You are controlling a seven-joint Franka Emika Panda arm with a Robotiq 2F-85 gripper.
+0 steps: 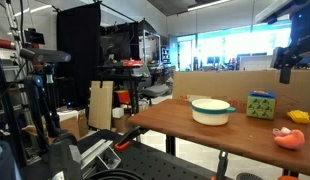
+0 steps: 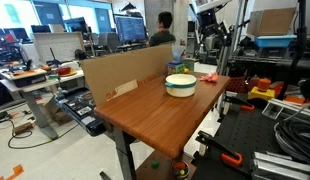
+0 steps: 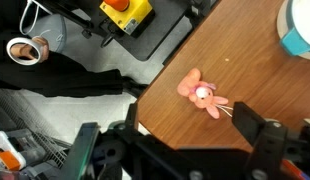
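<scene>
A pink plush toy [image 3: 202, 93] lies on the wooden table [image 3: 175, 120]; it also shows near the table's right end as the pink toy [image 1: 289, 138]. My gripper [image 1: 284, 74] hangs high above the right part of the table, clear of everything on it. Seen from the wrist, the open gripper has its dark fingers spread wide, with the toy on the table below between and beyond them. A white bowl with a teal rim [image 1: 210, 111] stands farther left, and its edge enters the wrist view at the top right.
Behind the toy are a green-and-blue block-like box [image 1: 260, 105] and a yellow item [image 1: 298, 117]. A tan panel [image 2: 135, 70] lines the table's back. Bare tabletop [image 2: 160, 118] extends in front of the bowl.
</scene>
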